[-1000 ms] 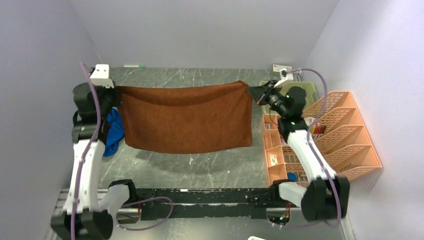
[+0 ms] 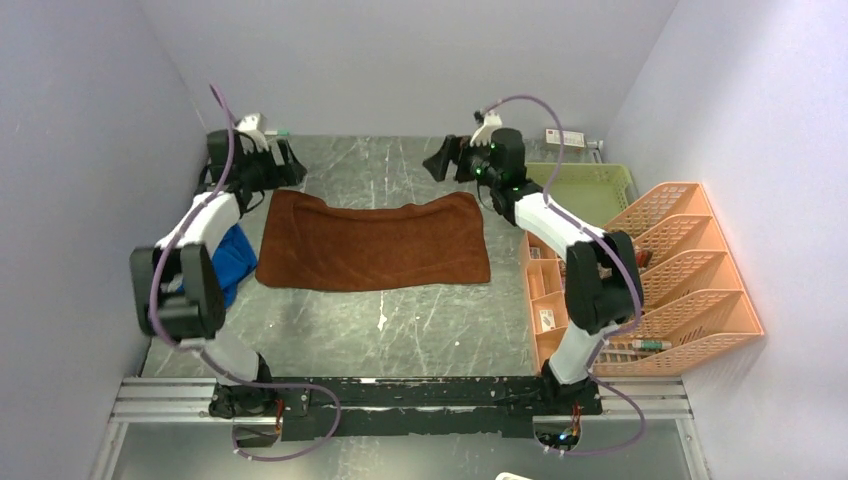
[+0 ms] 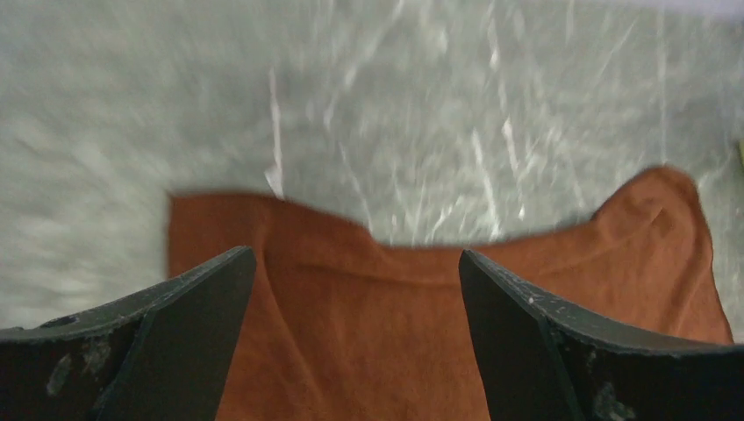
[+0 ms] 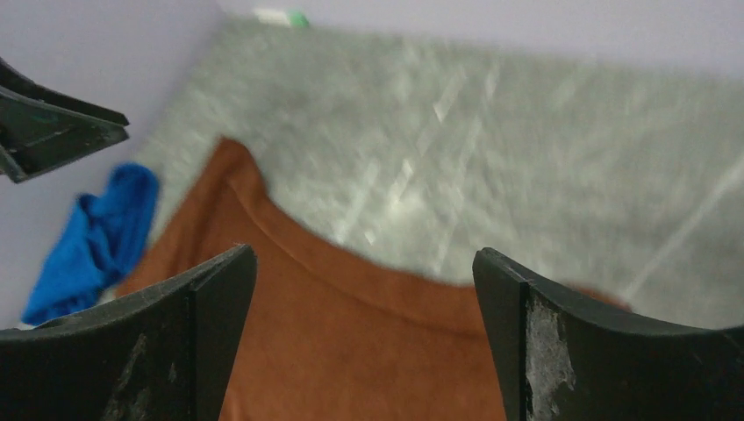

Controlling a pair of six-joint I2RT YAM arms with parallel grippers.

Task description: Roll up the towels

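A brown towel [image 2: 375, 245] lies spread on the table, wider than deep, its far edge wavy with both far corners sticking out. My left gripper [image 2: 290, 162] hangs just beyond the towel's far left corner, fingers apart and empty. In the left wrist view the brown towel [image 3: 377, 324] shows below and between the parted fingers. Off the far right corner is my right gripper [image 2: 437, 160], also open. Its view has the towel [image 4: 351, 324] between separated fingers, nothing held. A blue towel [image 2: 233, 262] lies bunched at the left, partly behind the left arm.
An orange compartment rack [image 2: 690, 270] and a green basket [image 2: 585, 190] stand on the right. A wall closes off the back. Grey table [image 2: 430, 335] is bare in front of the brown towel and beyond it.
A second ago both grippers held the brown towel's far corners, stretched out. Now it is released and lies flat, its far edge nearer the front. Both grippers have since moved inward.
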